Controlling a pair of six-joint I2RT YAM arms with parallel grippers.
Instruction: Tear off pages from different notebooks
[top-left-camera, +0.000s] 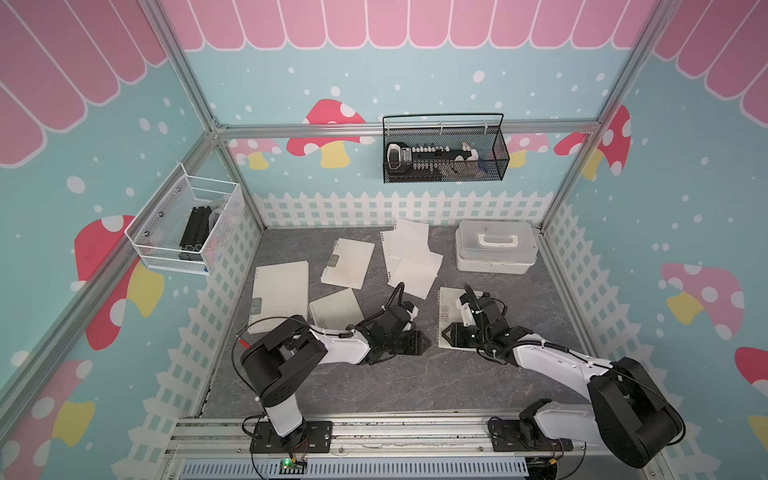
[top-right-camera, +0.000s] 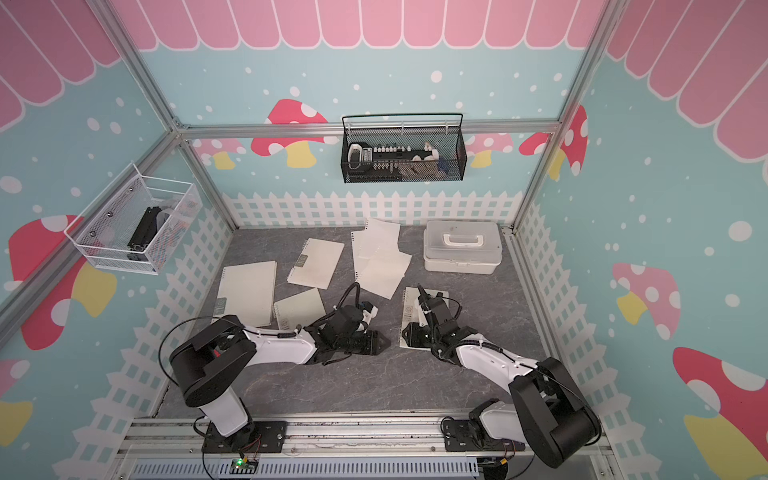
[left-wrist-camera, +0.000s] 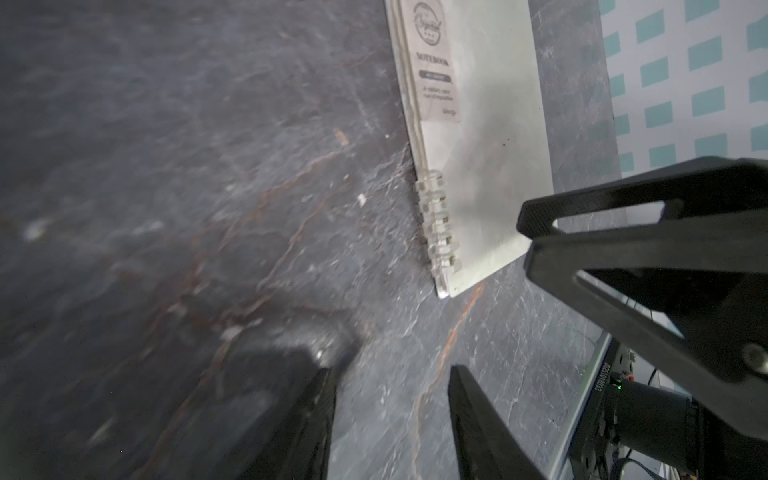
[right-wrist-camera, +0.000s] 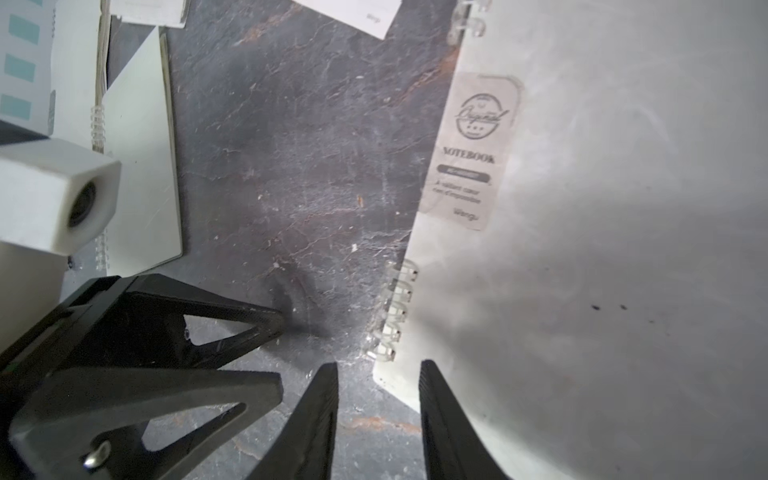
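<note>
A spiral notebook (top-left-camera: 448, 316) with a label along its binding lies right of centre, under my right gripper, whose fingertips are by the lower end of the coils. My left gripper hangs over bare table, left of that notebook's coils (left-wrist-camera: 438, 232). Both wrist views show a gap between the fingertips, with no object clearly visible in it; whether either grips anything is unclear. Other notebooks lie at left (top-left-camera: 276, 288), middle-left (top-left-camera: 352, 264) and behind my left arm (top-left-camera: 336, 308). Loose torn pages (top-left-camera: 412, 272) lie at the back centre.
A lidded plastic case (top-left-camera: 496, 252) stands at the back right. A black mesh basket (top-left-camera: 444, 176) and a white wire basket (top-left-camera: 160, 260) hang on the walls. The front middle of the table is mostly clear.
</note>
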